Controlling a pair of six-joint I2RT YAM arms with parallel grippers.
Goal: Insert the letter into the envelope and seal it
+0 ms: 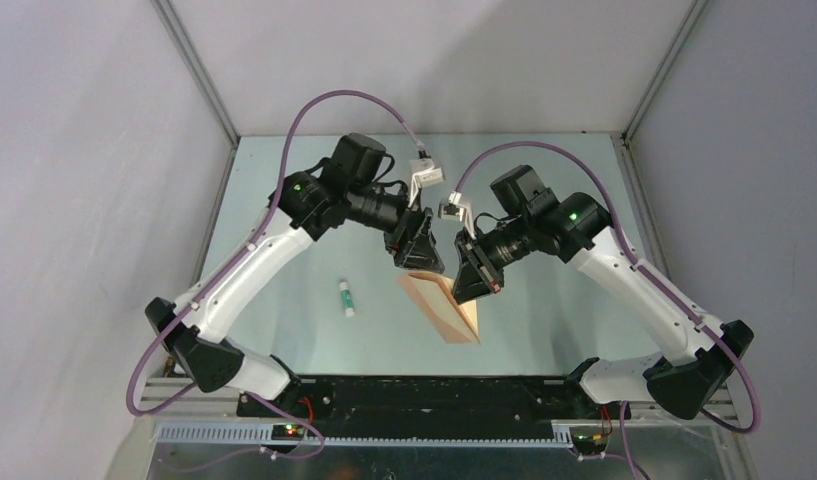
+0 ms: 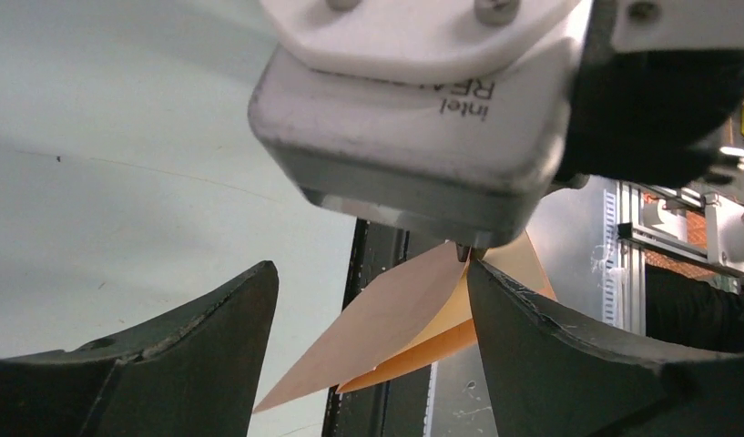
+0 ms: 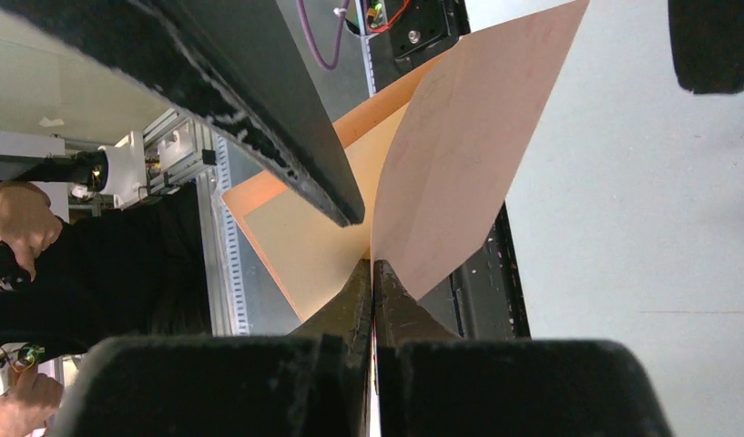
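A tan paper envelope (image 1: pixel 439 305) hangs tilted above the table, one of its edges pinched in my right gripper (image 1: pixel 466 295). In the right wrist view the fingertips (image 3: pixel 357 300) are closed on a thin edge of its pinkish panel (image 3: pixel 463 146). A cream inner surface (image 3: pixel 322 237) with an orange border shows to the left; whether a letter is inside cannot be told. My left gripper is part open at the envelope's upper left end. Its fingers stand apart on either side of the paper (image 2: pixel 386 319), which appears beyond the tips.
A small white and green tube (image 1: pixel 346 298) lies on the pale table (image 1: pixel 284 345), left of the envelope. The two grippers are close together at the middle. Free table surface lies around them.
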